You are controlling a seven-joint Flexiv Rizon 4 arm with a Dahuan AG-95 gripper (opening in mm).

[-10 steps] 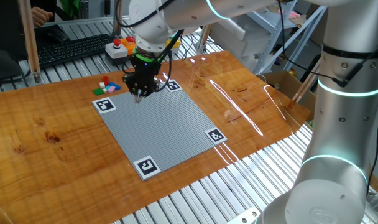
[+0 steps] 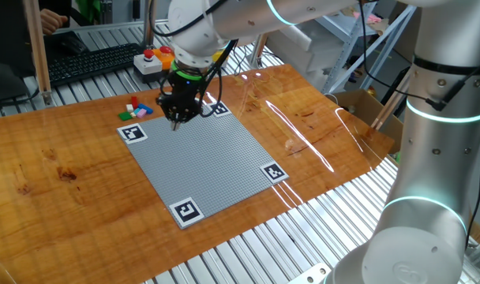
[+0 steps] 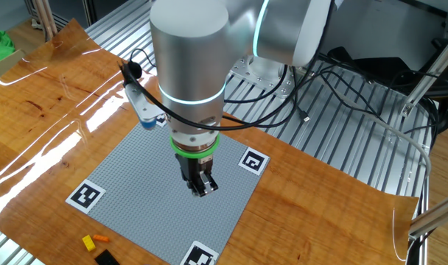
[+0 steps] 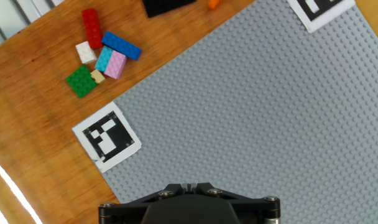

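Over the grey studded baseplate [image 2: 200,162] hangs my gripper [image 3: 203,190], above its surface and pointing down. At the bottom of the wrist view the gripper's fingertips [image 4: 177,187] stand together, with nothing visible between them. Beside one edge of the plate lies a loose cluster: a red brick [image 4: 91,28], a white brick [image 4: 86,52], a blue brick [image 4: 122,45], a light blue brick [image 4: 104,60], a pink brick [image 4: 115,65], a green brick [image 4: 81,81] and a small tan brick [image 4: 97,76]. A black piece [image 4: 167,5] and an orange brick [image 4: 213,4] are cut off by the top edge.
Printed black-and-white markers [image 2: 187,211] sit on the plate's corners; its studded area looks bare. A yellow brick [image 3: 88,242] lies off the plate near the orange one. Behind the wooden table [image 2: 62,173] are a keyboard [image 2: 94,63] and a red-button box [image 2: 150,63].
In exterior view 1 the arm and gripper have shifted slightly to the right over the last second. Bricks and plate stay where they were.
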